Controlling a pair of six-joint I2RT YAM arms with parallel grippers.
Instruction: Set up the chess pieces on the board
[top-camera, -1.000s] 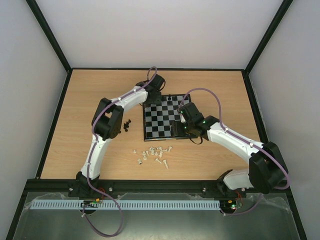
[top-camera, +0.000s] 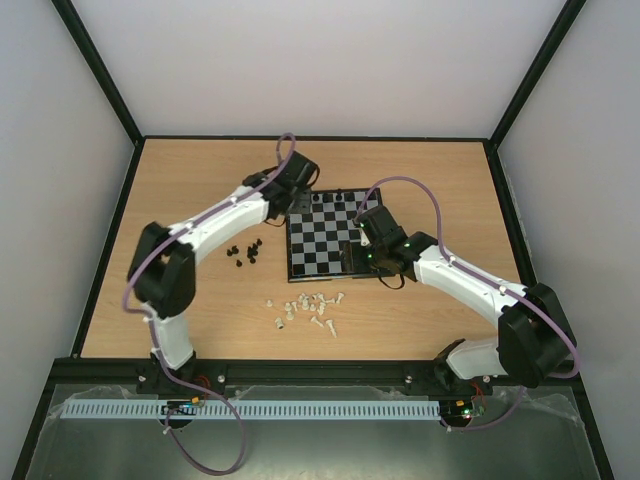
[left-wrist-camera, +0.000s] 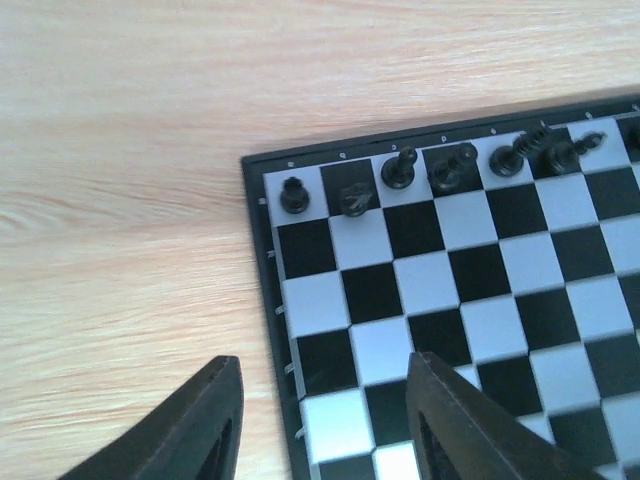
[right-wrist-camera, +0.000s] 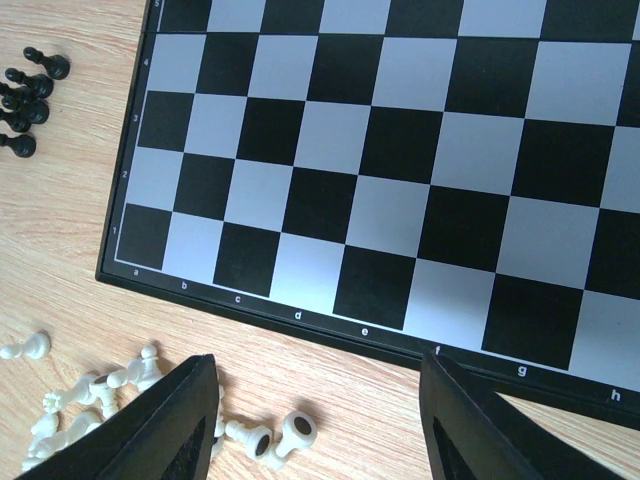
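The chessboard (top-camera: 320, 240) lies mid-table. In the left wrist view several black pieces (left-wrist-camera: 397, 168) stand along its far row, near the left corner. My left gripper is over the board's left side, open, nothing seen between its fingers. My right gripper is over the near edge of the board, open and empty. Loose black pieces (right-wrist-camera: 55, 66) lie left of the board, and loose white pieces (right-wrist-camera: 140, 372) lie below its near edge.
Bare wooden table (top-camera: 150, 310) surrounds the board, with free room at the far left and right. The right arm covers the board's near right corner in the top view.
The left arm has pulled back toward the left, its elbow swinging outward and blurred with motion. The right arm has not visibly moved.
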